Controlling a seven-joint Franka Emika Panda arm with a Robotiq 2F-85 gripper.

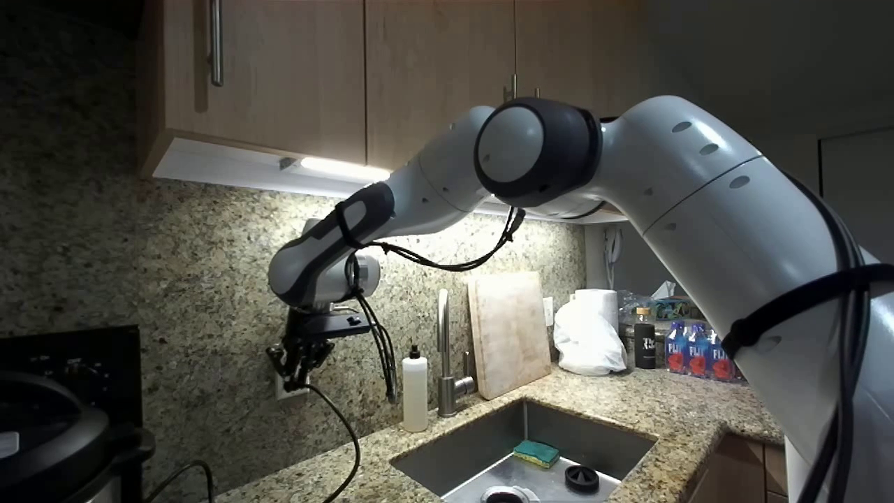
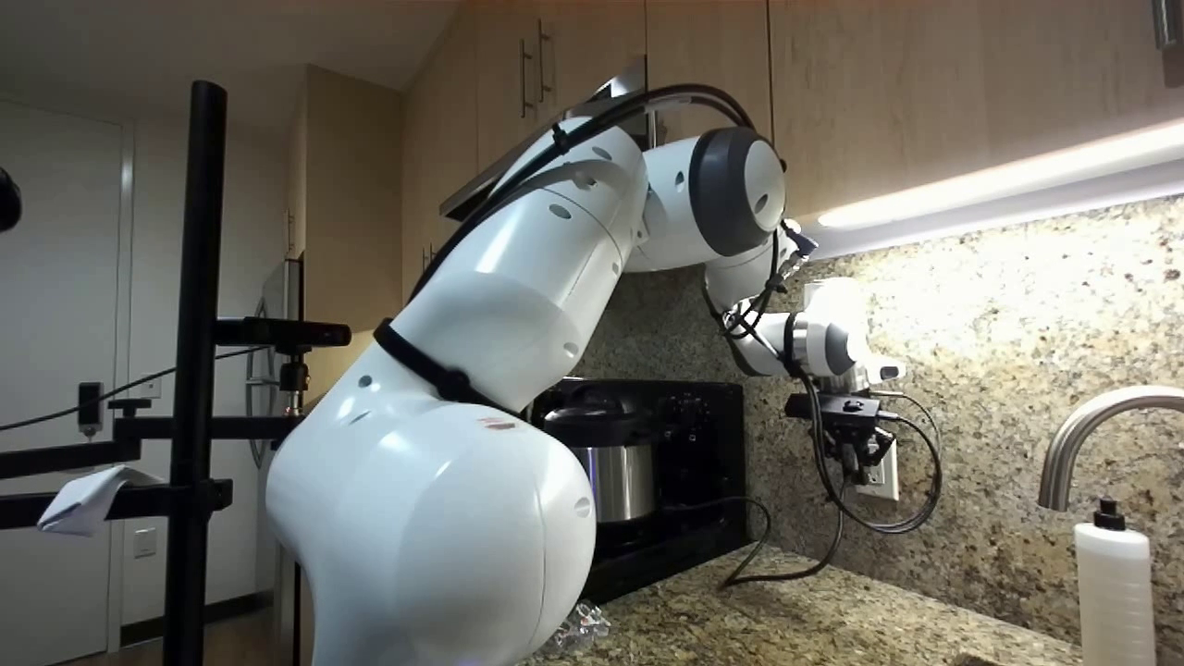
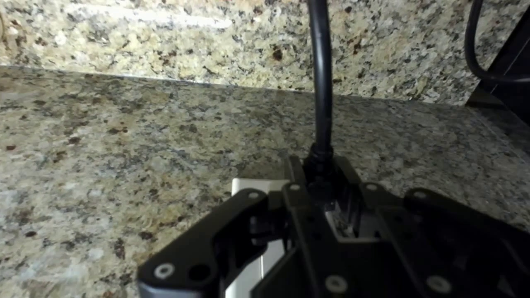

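Note:
In the wrist view my gripper is shut on the plug (image 3: 320, 174) of a black cord (image 3: 323, 94). A white wall outlet (image 3: 258, 186) shows partly behind the left finger; the rest is hidden by the fingers. From exterior view 1, the gripper (image 1: 293, 373) covers most of the outlet (image 1: 287, 392), and the cord (image 1: 348, 423) hangs down to the counter. Exterior view 2 has the gripper (image 2: 857, 464) just left of and overlapping the outlet (image 2: 884, 479). Whether the plug touches the outlet I cannot tell.
A black pressure cooker (image 2: 623, 466) stands on the stove side. Beside the outlet along the wall come a white bottle (image 1: 415, 392), a faucet (image 1: 445, 360) and the sink (image 1: 536, 416). Upper cabinets (image 1: 276, 75) hang above the arm. Counter below the gripper looks mostly clear.

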